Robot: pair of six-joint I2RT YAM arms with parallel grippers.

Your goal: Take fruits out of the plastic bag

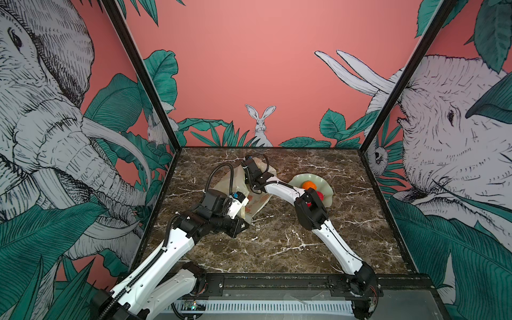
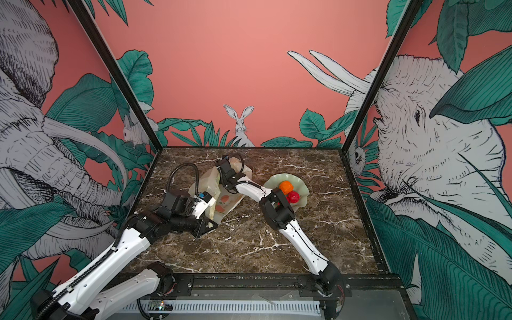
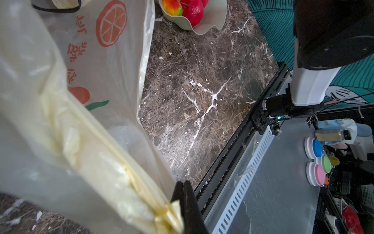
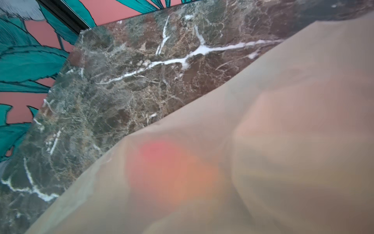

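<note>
A translucent printed plastic bag lies on the marble table, filling much of the left wrist view. My left gripper is at its front edge, with pale plastic pressed at its dark fingertips; whether it grips it is unclear. My right gripper reaches into the bag's back part; its fingers are hidden. Through the film in the right wrist view, blurred red and orange fruit shows. A pale green scalloped bowl to the right holds an orange, a red fruit and more fruit.
Bare marble table lies right of and in front of the bowl and at the left. Dark frame rails run along the front edge, and painted walls enclose the sides and back.
</note>
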